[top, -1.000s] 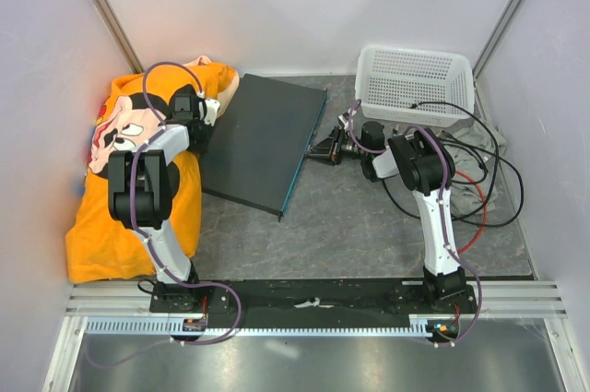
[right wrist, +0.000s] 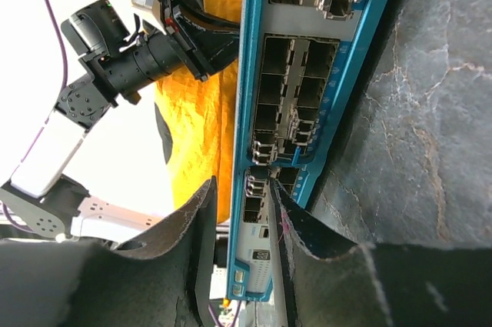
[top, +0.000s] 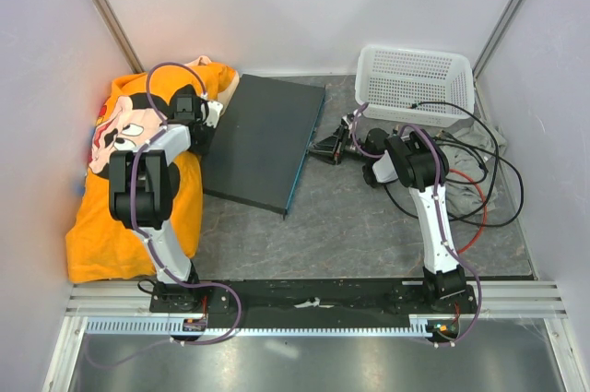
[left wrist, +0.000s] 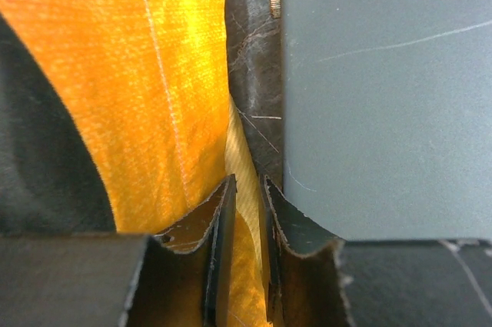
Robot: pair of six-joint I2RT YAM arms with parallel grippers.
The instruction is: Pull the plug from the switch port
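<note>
The dark switch [top: 258, 143] lies flat, turned slightly, with its blue port face [right wrist: 342, 73] toward the right. My left gripper is at its left edge, beside the orange cloth [left wrist: 154, 73]; its fingers are close together with a narrow gap, the cloth behind them. My right gripper is at the port face, its fingertips at a lower metal port, a small gap showing between them. Whether a plug is between them is hard to tell; the fingertips hide that spot.
A white basket [top: 415, 88] stands at the back right, with black and red cables [top: 484, 212] on crumpled grey material beside it. The grey floor [top: 341, 235] in front of the switch is clear. Walls enclose the sides and back.
The switch's front end has shifted slightly to the right, and my right gripper and arm have moved very slightly. The left arm is nearly unchanged.
</note>
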